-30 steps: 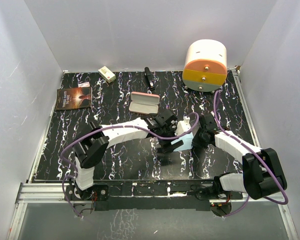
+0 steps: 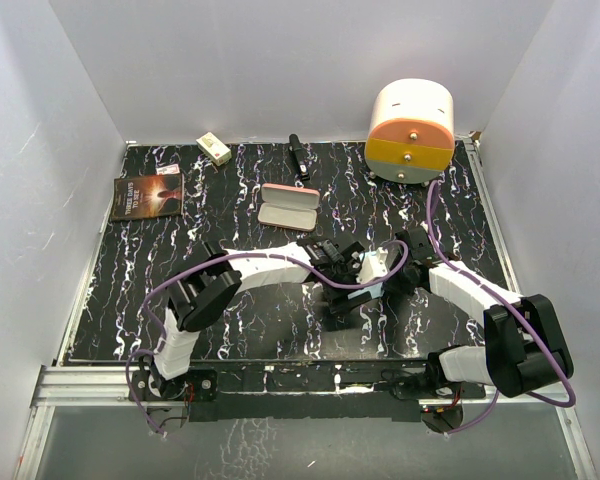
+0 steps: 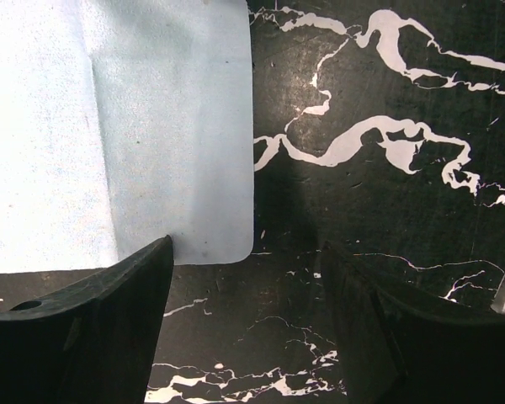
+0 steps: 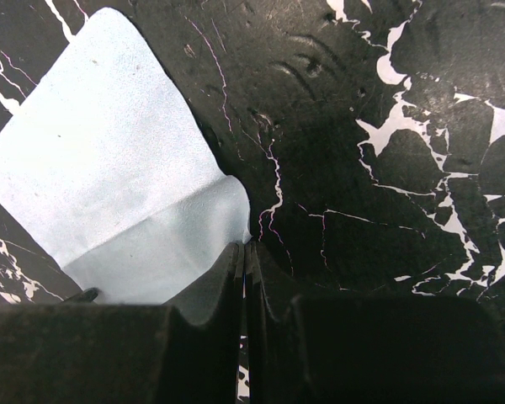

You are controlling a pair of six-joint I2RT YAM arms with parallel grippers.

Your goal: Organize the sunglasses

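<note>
A pale blue-white cloth (image 2: 373, 272), folded with a crease across it, lies on the table between my two grippers. At its edge, my right gripper is shut on a small pinch of the cloth (image 4: 122, 126), the fabric raised there. My left gripper is open at a corner of the cloth (image 3: 181, 143); one fingertip overlaps the fabric and the other is over bare table. The open glasses case (image 2: 288, 205), grey inside with a pinkish lid, sits further back. No sunglasses can be made out.
Toward the back stand a striped drawer cabinet (image 2: 410, 130), a slim black object (image 2: 298, 157) and a small cream box (image 2: 214, 149). A dark book (image 2: 147, 197) lies at the far left. Bare table surrounds the case.
My left arm has shifted to the right and slightly toward the front, covering more of the cloth. The right arm looks still.
</note>
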